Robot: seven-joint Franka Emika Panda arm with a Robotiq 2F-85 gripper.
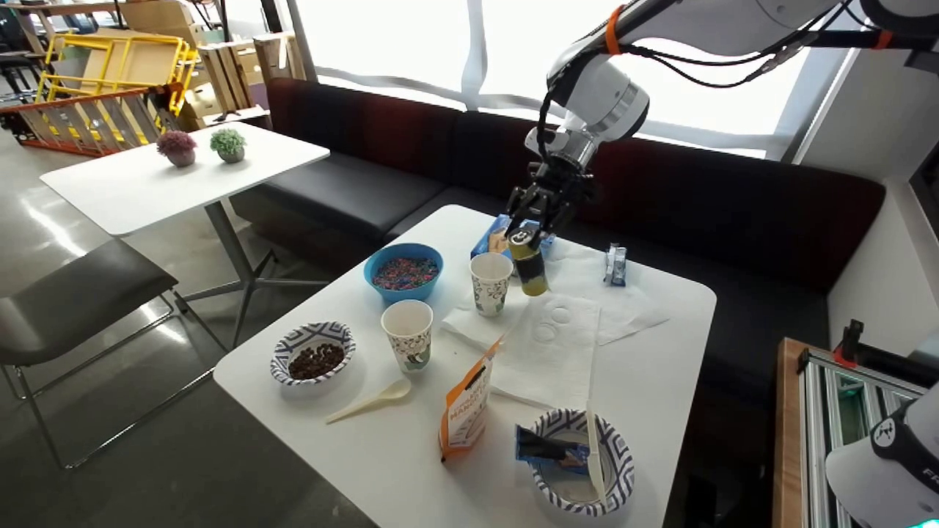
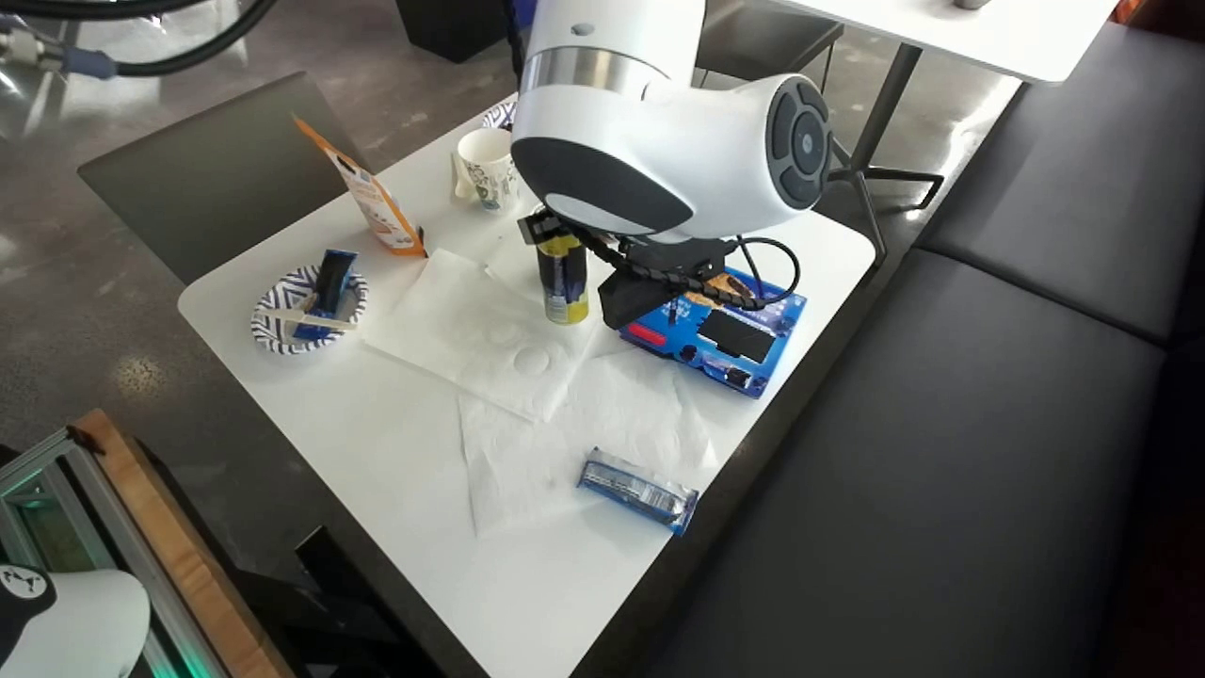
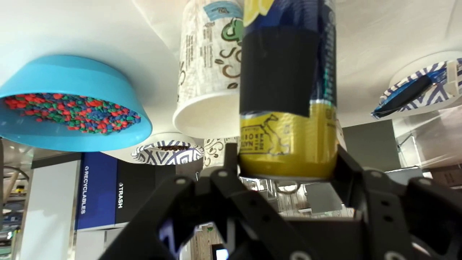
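Observation:
Gripped near its top, a tall yellow and dark blue can [image 1: 530,264] leans slightly, just right of a patterned paper cup [image 1: 490,286]. My gripper [image 1: 532,230] is shut on the can, with a finger on either side in the wrist view. There, the can [image 3: 288,86] covers part of the cup [image 3: 208,65], whose open mouth shows beside it. Below the can lies a white paper towel [image 2: 480,339]; whether its base touches the towel is hard to tell.
A second cup [image 1: 410,336] and a blue bowl of colored bits [image 1: 405,289] stand nearby. Behind the can lies a blue package [image 2: 717,328]. An orange and white bag [image 1: 466,409] and a patterned bowl with a wrapper [image 1: 620,466] sit toward the front. The table's right side is mostly clear.

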